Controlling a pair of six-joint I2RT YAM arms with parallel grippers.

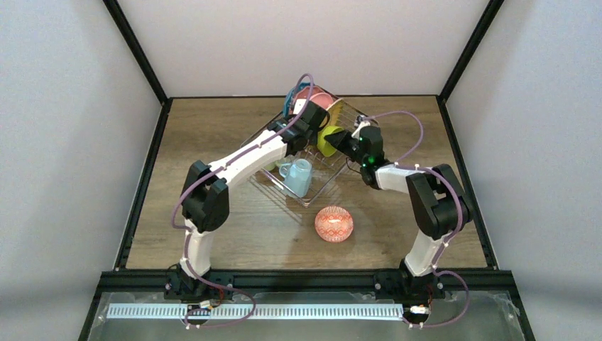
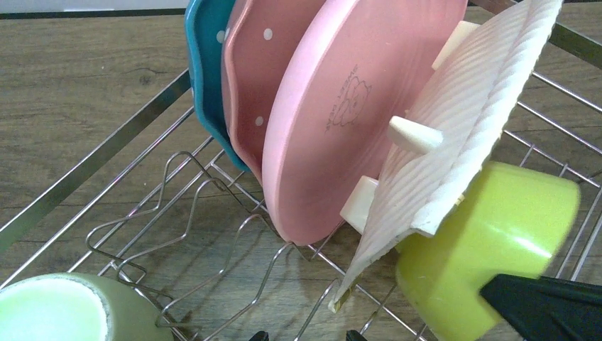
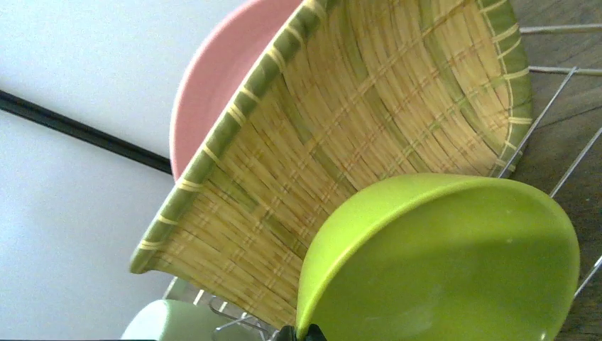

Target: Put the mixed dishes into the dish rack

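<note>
A lime-green bowl (image 1: 329, 141) lies tipped on its side in the wire rack (image 1: 307, 202). My right gripper is shut on the bowl's thin rim. Beside the bowl leans a bamboo-patterned tray (image 3: 369, 92); its pale, ribbed back (image 2: 454, 142) with stubby feet faces my left wrist camera. Pink plates (image 2: 334, 128) and a blue plate (image 2: 209, 78) stand behind it in the rack. Fingertips apart and empty, my left gripper hovers over the wires near the tray's lower edge.
A light-blue mug (image 1: 298, 177) stands in the rack's front corner, with a pale green cup (image 2: 64, 309) to its left. On the table in front of the rack sits a red-patterned bowl (image 1: 334, 224). The table on both sides is clear.
</note>
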